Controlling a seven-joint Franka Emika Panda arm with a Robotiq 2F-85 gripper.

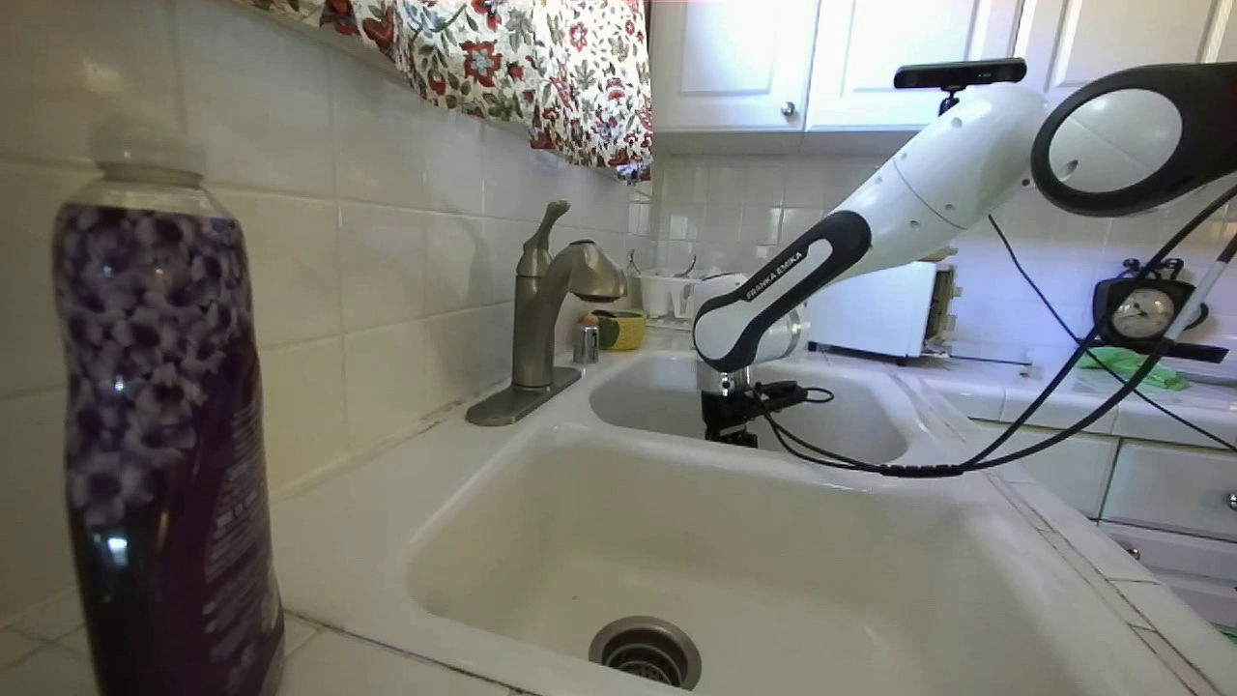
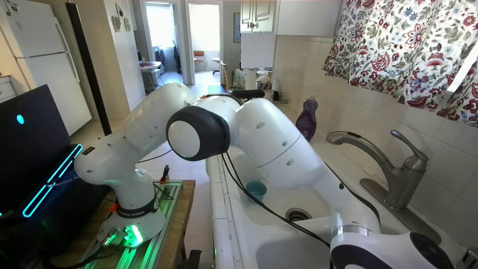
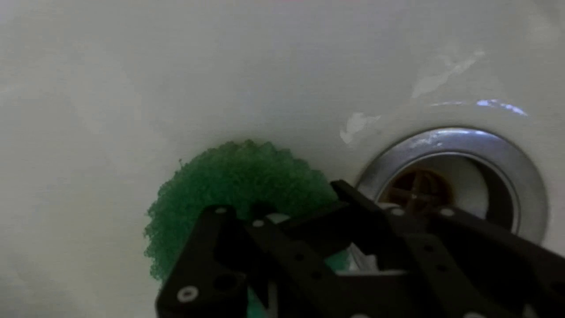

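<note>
In the wrist view a round, rough-edged green scrubber (image 3: 212, 180) lies against the white sink floor, left of the metal drain (image 3: 450, 135). The dark fingers of my gripper are over it, covering its near right part. They look shut; whether any of the scrubber is pinched between them cannot be made out in the dark overlap. From exterior view 1, my gripper (image 1: 731, 436) points down into the far basin (image 1: 649, 400), and its tips are partly hidden by the divider. Exterior view 2 does not show the gripper.
A gooseneck faucet (image 1: 535, 313) rises beside the divider. The near basin (image 1: 742, 545) is empty at its visible floor in exterior view 1, but a teal cup (image 2: 256, 190) stands in it in exterior view 2. A purple bottle (image 1: 162, 441) stands on the counter. Cables (image 1: 916, 470) trail over the divider.
</note>
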